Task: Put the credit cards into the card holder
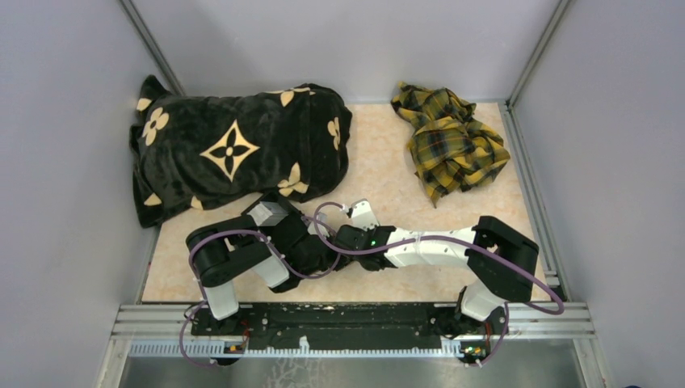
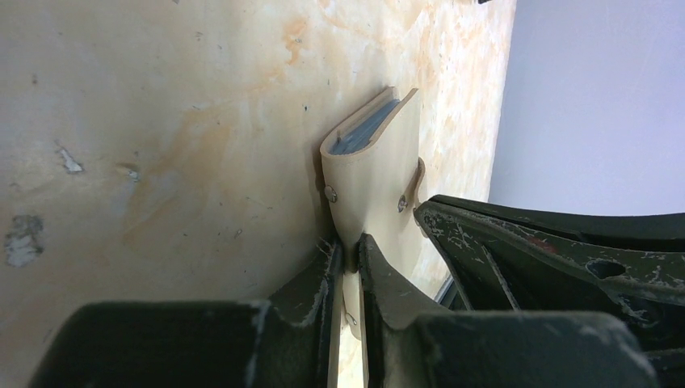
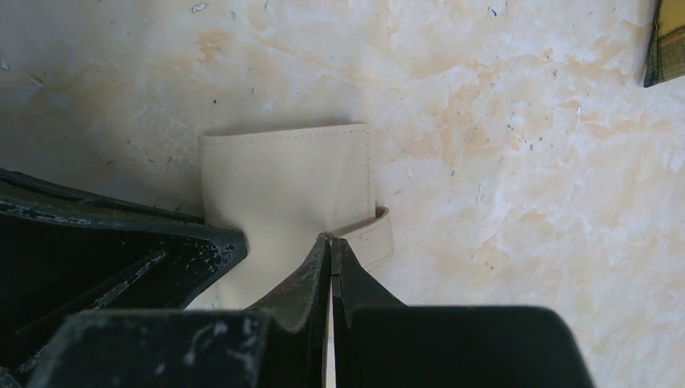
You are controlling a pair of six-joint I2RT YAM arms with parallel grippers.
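Note:
The beige card holder (image 2: 380,186) is folded closed, with a blue-grey inside (image 2: 367,129) showing at its open end. My left gripper is shut on its rounded fold edge. In the right wrist view the holder's cover (image 3: 283,178) lies flat over the table, and a narrow strap (image 3: 371,238) sticks out at its right edge. The fingertips of my right gripper are together at that strap, with nothing clearly visible between them. From above, the arms hide the holder. I see no loose credit cards.
A black patterned cushion (image 1: 234,145) fills the back left of the table. Crumpled yellow plaid cloth (image 1: 454,145) lies at the back right. Bare tabletop (image 1: 380,153) shows between them. Both grippers are close together at the holder.

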